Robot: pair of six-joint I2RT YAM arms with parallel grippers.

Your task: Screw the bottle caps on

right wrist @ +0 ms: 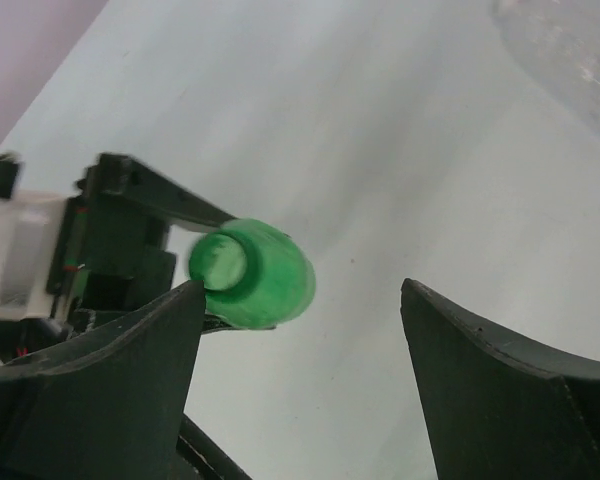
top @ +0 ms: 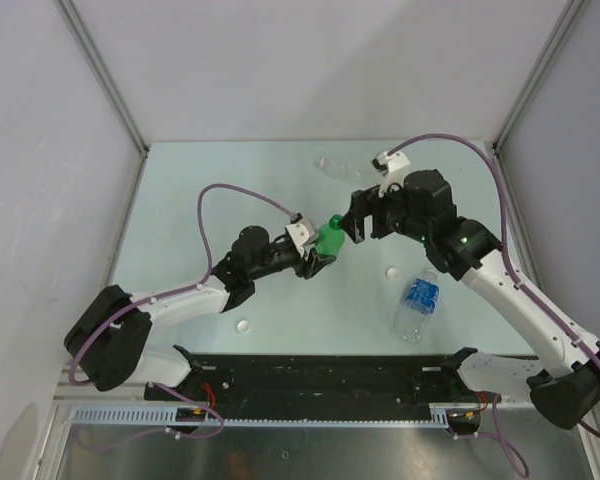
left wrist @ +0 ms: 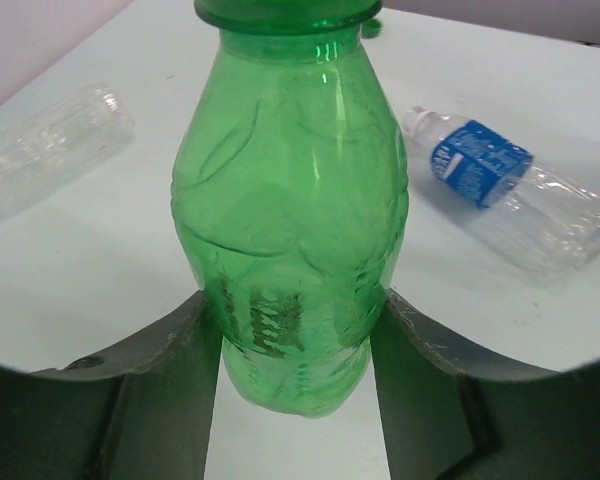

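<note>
A green bottle [top: 330, 238] with a green cap [left wrist: 287, 12] on top is held upright by my left gripper [top: 314, 256], shut around its lower body. My right gripper [top: 359, 226] is open just right of and beside the cap; in the right wrist view the cap [right wrist: 220, 262] shows beyond its fingers, nearer the left one, with nothing held between them.
A clear bottle with blue label [top: 417, 300] lies at the front right, and another clear bottle [top: 338, 170] at the back. Small white caps [top: 243, 326] [top: 392, 272] lie on the table, whose left half is largely clear.
</note>
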